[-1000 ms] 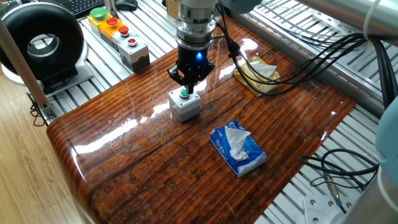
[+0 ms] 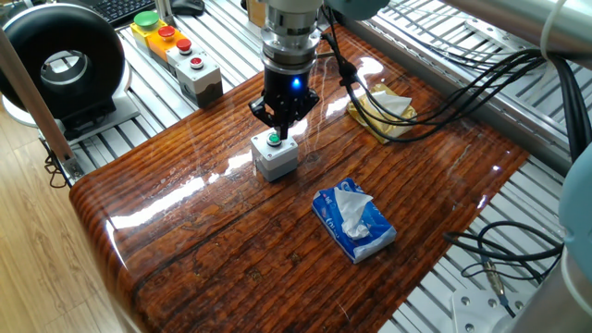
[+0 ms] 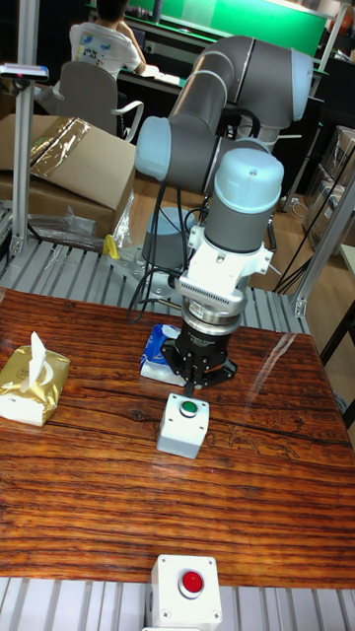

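A light grey box (image 2: 275,159) with a green push button (image 2: 274,140) on top stands on the glossy wooden table. Right above it, pointing straight down, is my gripper (image 2: 283,136); its fingers are together, with nothing visible between them. From the opposite side, in exterior view 3, the narrow fingertips (image 3: 189,390) are at the edge of the green button (image 3: 188,408). Whether they touch the button or box is too small to tell. The button's full height cannot be judged either.
A blue tissue pack (image 2: 353,220) and a gold tissue pack (image 2: 381,113) lie on the table. Button boxes, one with a red button (image 2: 196,63), stand beyond the table edge. Black cables (image 2: 444,92) hang near the gold pack. The table's left part is clear.
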